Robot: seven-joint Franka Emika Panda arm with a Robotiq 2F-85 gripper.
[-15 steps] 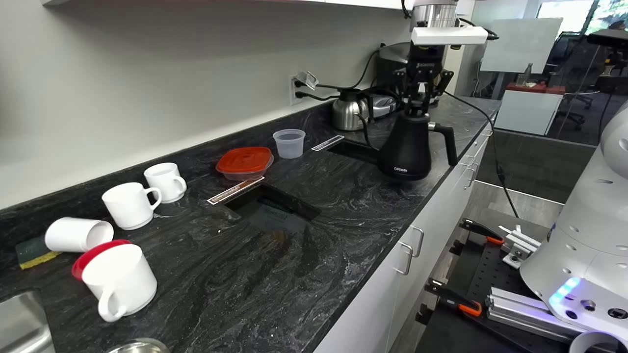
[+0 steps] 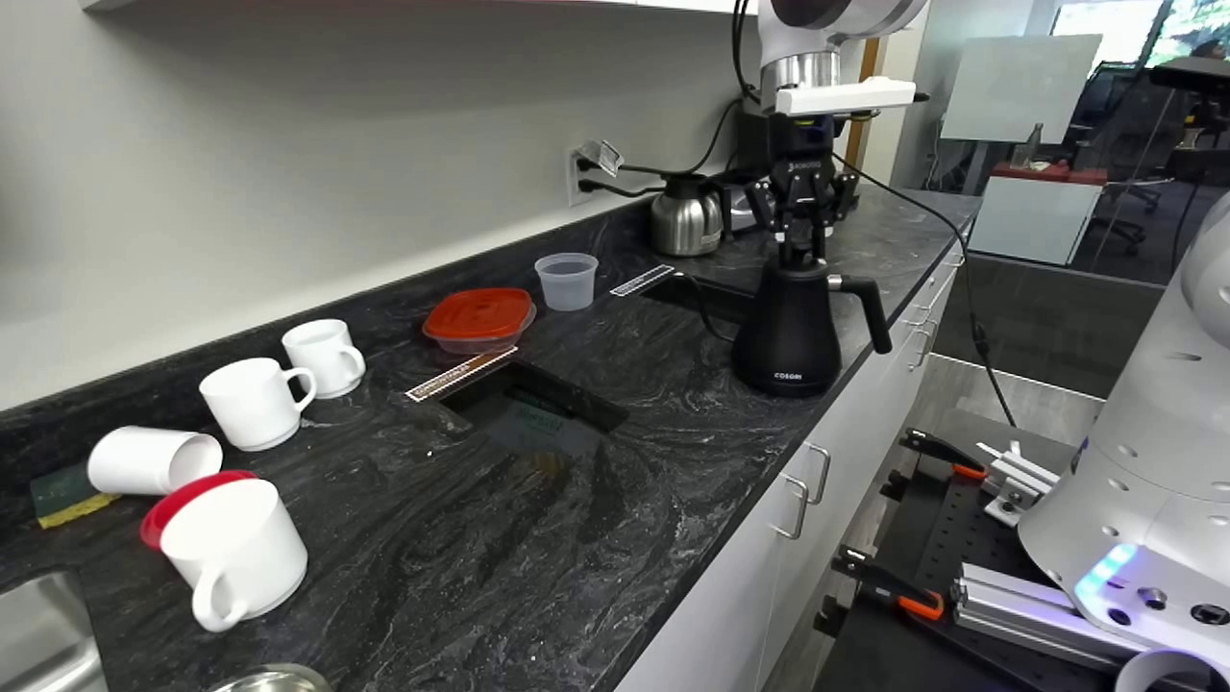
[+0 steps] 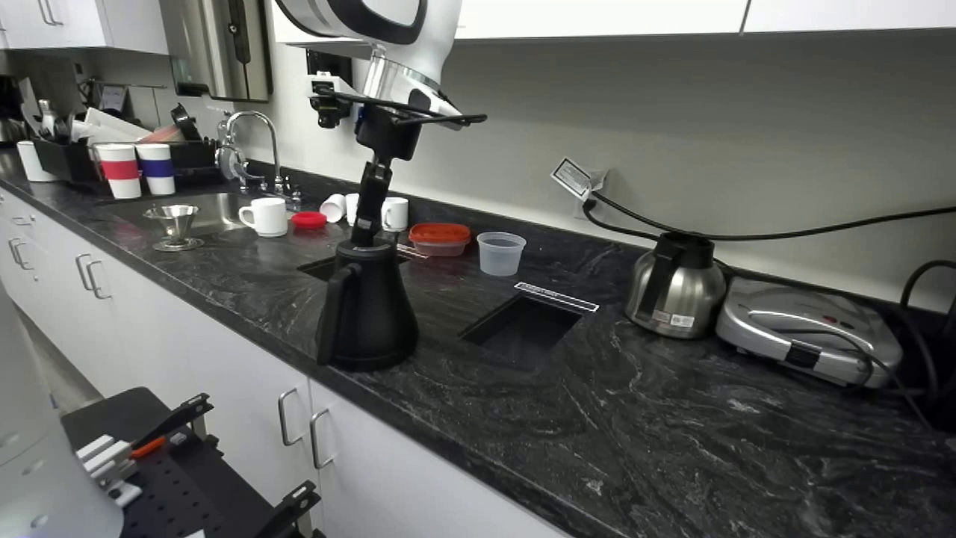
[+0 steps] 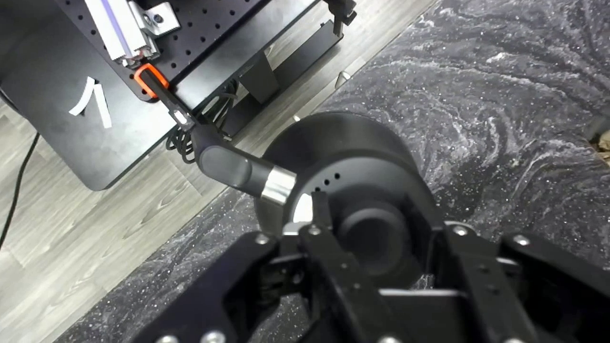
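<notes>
The black gooseneck kettle (image 2: 787,334) is upright near the counter's front edge, its handle (image 2: 867,309) pointing out over that edge. Whether its base touches the counter or hangs just clear of it, I cannot tell. From above, my gripper (image 2: 800,248) is shut on the top of the kettle. In the wrist view its fingers stand on either side of the round lid knob (image 4: 374,237). Exterior view 2 also has the kettle (image 3: 369,309) below the gripper (image 3: 363,237), with the handle toward the front.
Two dark rectangular recesses, one of them this recess (image 3: 524,323), lie behind the kettle. A clear tub (image 2: 566,282), a red-lidded container (image 2: 479,317) and a steel carafe (image 3: 677,288) line the wall. White mugs (image 2: 248,404) stand at the left. Free counter lies between mugs and kettle.
The kettle and gripper have moved slightly left and toward the camera in exterior view 1, and the kettle sits lower in the picture. My gripper stays on the kettle's top.
</notes>
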